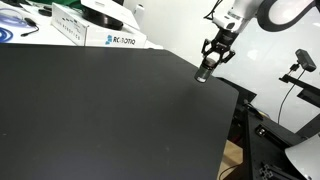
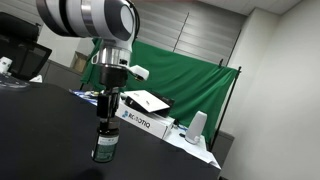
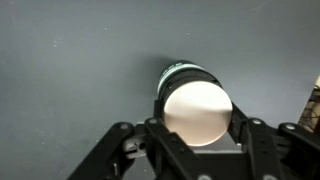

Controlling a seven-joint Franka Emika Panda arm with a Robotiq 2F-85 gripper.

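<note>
A small dark bottle with a pale band on its label (image 2: 106,148) hangs upright in my gripper (image 2: 103,115), lid end up between the fingers. In the wrist view the round, pale orange lid (image 3: 197,113) faces the camera, and the gripper is shut on the bottle from both sides. Exterior view 1 has the bottle (image 1: 205,73) near the right edge of the dark table, below the gripper (image 1: 211,60). Whether the base touches the table is hard to tell.
The dark table (image 1: 100,110) is bare across its middle. A white Robotiq box (image 1: 95,30) stands at the back, with blue cables (image 1: 8,34) at the far left. Past the table's right side lies an orange strip (image 1: 231,155).
</note>
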